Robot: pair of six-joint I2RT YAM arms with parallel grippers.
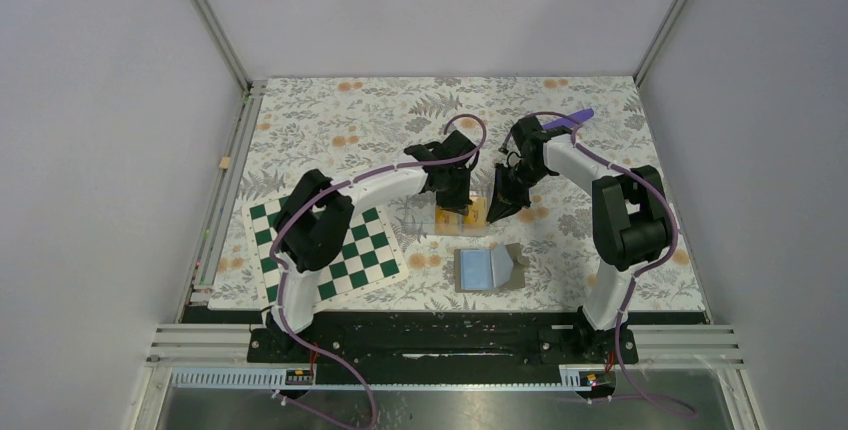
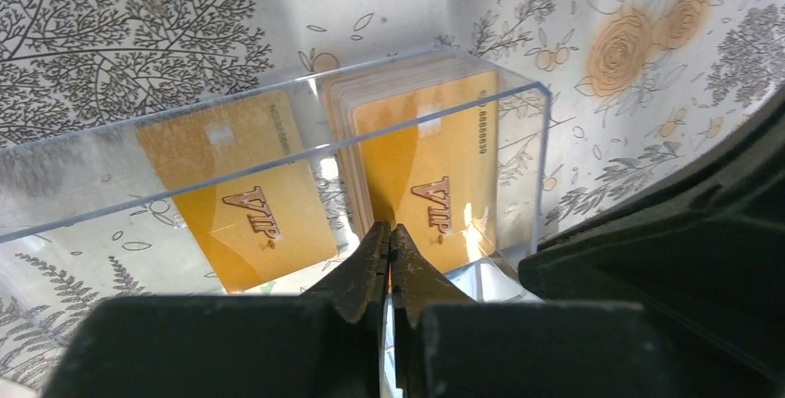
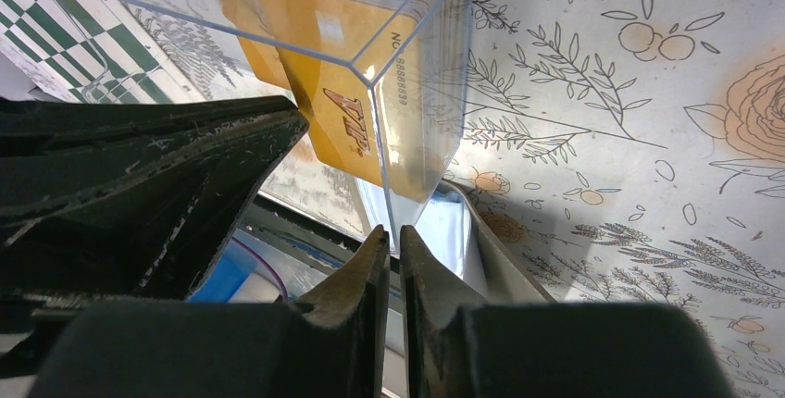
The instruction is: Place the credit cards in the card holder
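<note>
A clear acrylic box (image 2: 532,167) holds orange credit cards: a stack (image 2: 435,167) at its right end and a separate card (image 2: 255,222) to its left, as the left wrist view shows. My left gripper is shut over the box at the stack's lower left edge, nothing visible between its fingertips. My right gripper is shut on the box's end corner, beside the cards. The blue card holder (image 1: 476,268) lies open on the table in front of the box.
A green-checked board (image 1: 365,260) lies at the left under my left arm. A purple object (image 1: 575,117) lies behind the right arm. The back left of the floral table is clear.
</note>
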